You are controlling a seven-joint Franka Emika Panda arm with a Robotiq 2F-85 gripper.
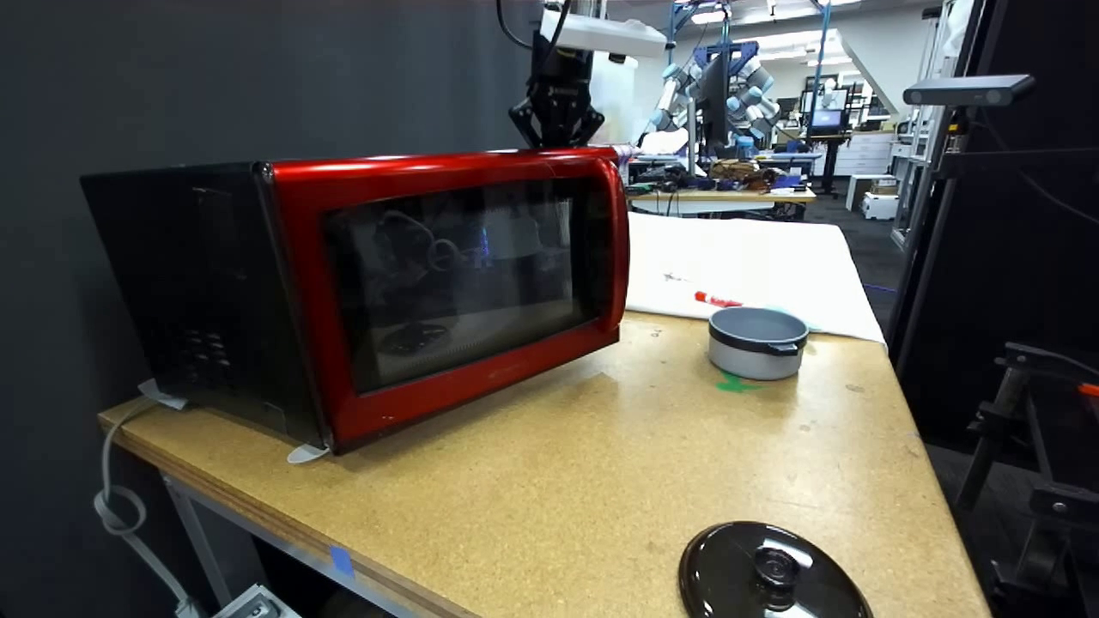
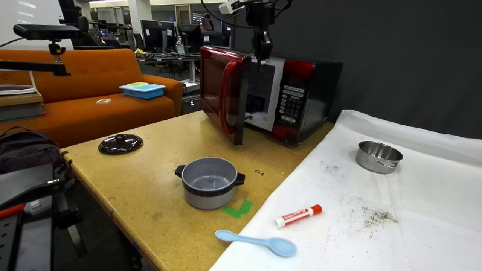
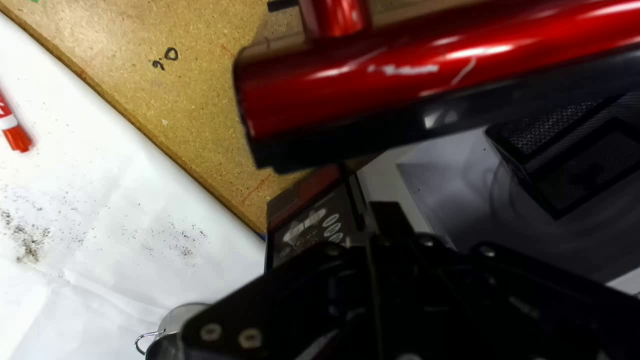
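The red microwave door [image 2: 212,81] stands partly open, showing the pale cavity rim [image 2: 276,86] and button panel [image 2: 291,104]. My gripper [image 2: 260,65] points down by the top of this opening, on the inner side of the door. In exterior view 1 its fingertips are hidden behind the door's top edge. The wrist view shows the gripper shut, nothing visible between its fingers, with the red door edge [image 3: 360,84] across from them. Whether it touches the door I cannot tell.
A grey pot [image 2: 209,196] with black handles stands on the wooden table, a dark lid [image 2: 120,144] farther left. On the white sheet lie a steel pan [image 2: 378,158], a red marker [image 2: 298,216] and a blue spoon [image 2: 281,246]. Bare table lies before the door.
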